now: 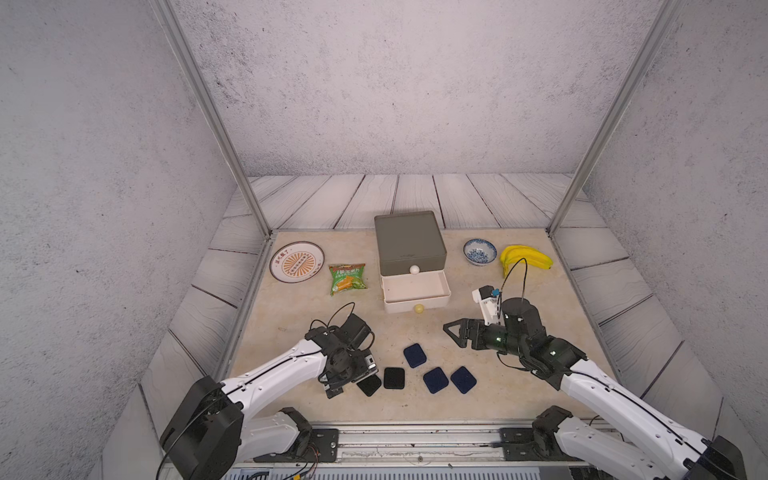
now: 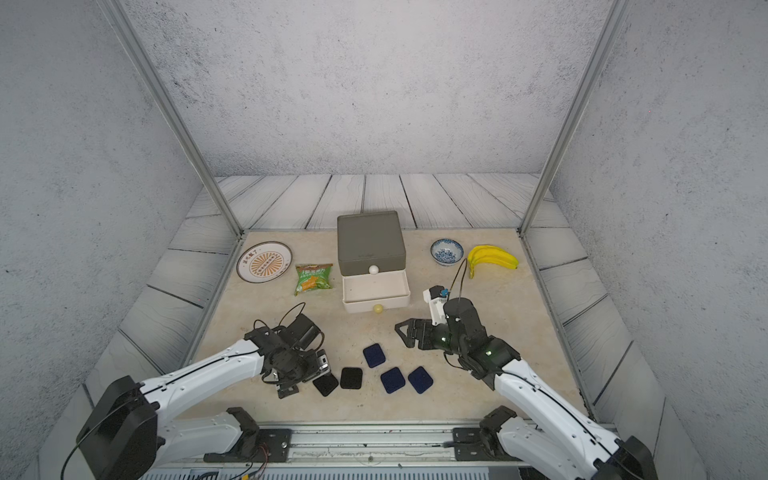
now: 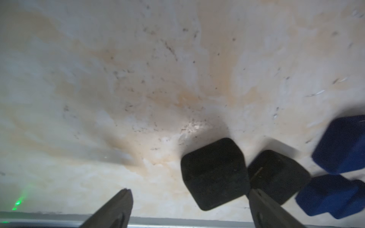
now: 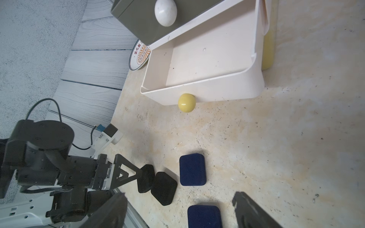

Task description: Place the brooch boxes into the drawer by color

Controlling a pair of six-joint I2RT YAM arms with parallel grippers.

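Two black brooch boxes lie side by side near the table's front: the left black box (image 3: pixel 214 172) and the right black box (image 1: pixel 393 378). Three navy boxes lie to their right: the rear navy box (image 1: pixel 414 355), the middle navy box (image 1: pixel 435 380) and the right navy box (image 1: pixel 463 380). An empty lower drawer (image 1: pixel 417 306) with a yellow knob is pulled out of the grey cabinet (image 1: pixel 409 240). My left gripper is open above the left black box, which appears between its fingers. The right gripper is open and empty, in front of the drawer's right side.
At the back left are a plate (image 1: pixel 297 262) and a green snack bag (image 1: pixel 347 278). A patterned bowl (image 1: pixel 480 252) and bananas (image 1: pixel 525 258) lie at the back right. Bare table separates the boxes from the drawer.
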